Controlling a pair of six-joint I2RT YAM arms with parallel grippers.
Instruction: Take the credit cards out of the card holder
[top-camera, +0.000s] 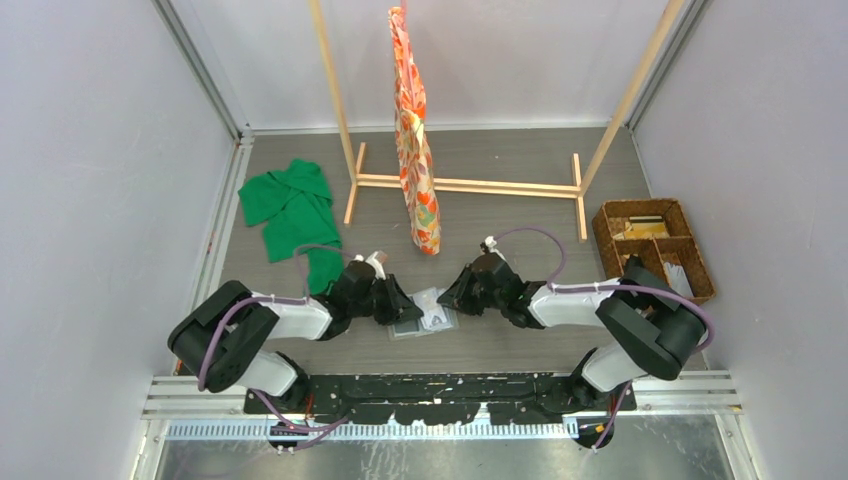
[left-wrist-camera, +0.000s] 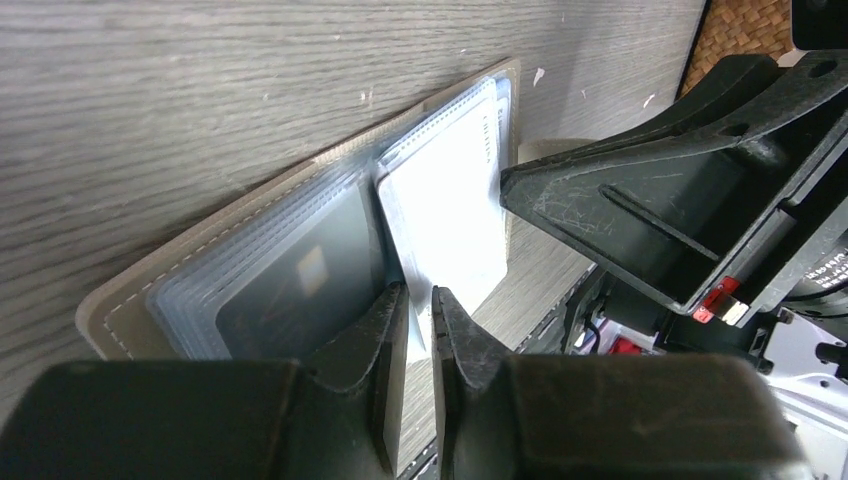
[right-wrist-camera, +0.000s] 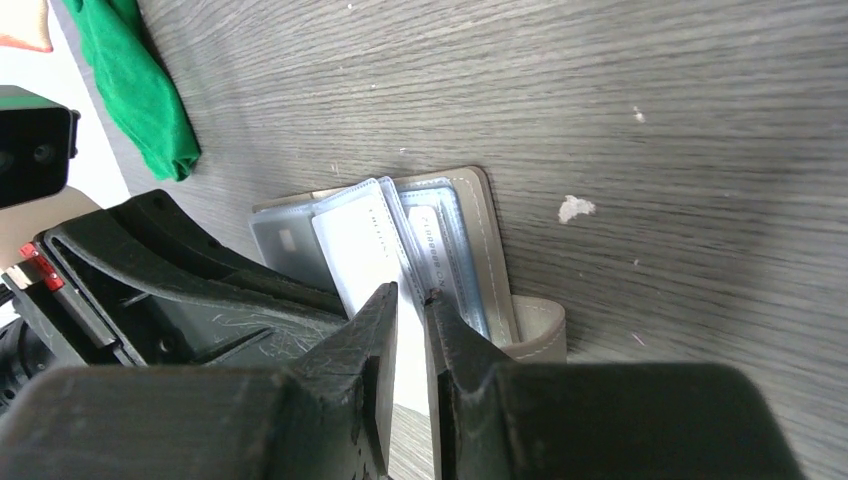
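Observation:
The card holder (top-camera: 405, 330) lies on the table between my two grippers, with a tan stitched border and clear plastic sleeves (left-wrist-camera: 290, 280). A white sleeve page (left-wrist-camera: 450, 190) at its middle is lifted at an angle. In the left wrist view, my left gripper has its fingertips at that page's near edge, a narrow gap between them. My right gripper is over the page (right-wrist-camera: 365, 250) from the other side, its fingertips also slightly apart. Whether either one pinches the plastic is unclear. Printed text shows on a card (right-wrist-camera: 430, 245) under a sleeve.
A wicker basket (top-camera: 605, 232) with compartments stands at the right. Green cloth (top-camera: 290, 205) lies to the left, close to my left arm. Behind, a patterned cloth (top-camera: 415, 140) hangs over a wooden rack (top-camera: 500, 187). The floor between the holder and rack is clear.

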